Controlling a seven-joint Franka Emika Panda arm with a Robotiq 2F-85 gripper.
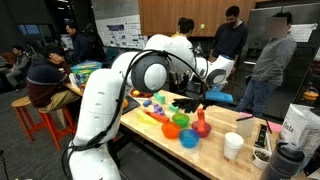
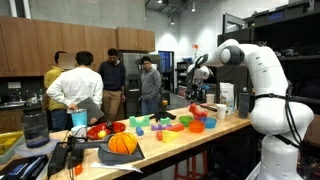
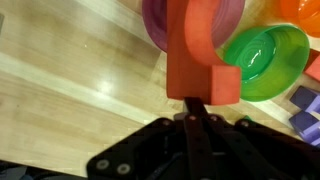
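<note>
A red curved block point(image 3: 198, 50) looms close to the camera in the wrist view, its square end against the tips of my gripper. The fingers look shut; whether the block is caught between the fingers or only lies against them, I cannot tell. Behind the block sits a pink-red bowl point(image 3: 232, 18). In exterior view 1 the red block point(image 1: 201, 116) stands upright at the red bowl point(image 1: 201, 129), under the arm's end. Beside it are a green bowl point(image 3: 282, 62) and an orange bowl point(image 3: 302, 10).
A blue bowl point(image 1: 189, 139) and a white cup point(image 1: 233, 146) stand close by on the table. Purple blocks point(image 3: 305, 99) lie near the green bowl. Bare wood point(image 3: 70, 70) lies left of the pink-red bowl. People stand behind the table.
</note>
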